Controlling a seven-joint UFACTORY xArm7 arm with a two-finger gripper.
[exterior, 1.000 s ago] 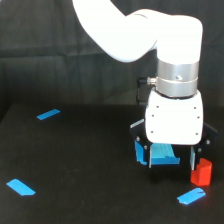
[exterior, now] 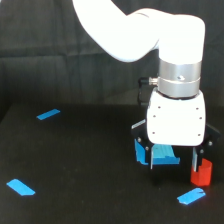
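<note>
My gripper (exterior: pixel 174 163) points straight down at the right of the table, beneath the white arm. Its two fingers stand wide apart, so it looks open, and I see nothing held between them. A bright blue object (exterior: pixel 163 155) shows behind the fingers, partly covered by the white hand; its full shape is hidden. Just right of and below the right finger sits a small red block (exterior: pixel 202 174). Whether that finger touches the block I cannot tell.
Blue strips lie flat on the dark table: one (exterior: pixel 49 114) at the far left, one (exterior: pixel 20 187) at the near left, and one (exterior: pixel 191 196) in front of the red block. The table's middle and left are mostly clear.
The hand has shifted very slightly to the right. The blue object, red block and strips look unmoved.
</note>
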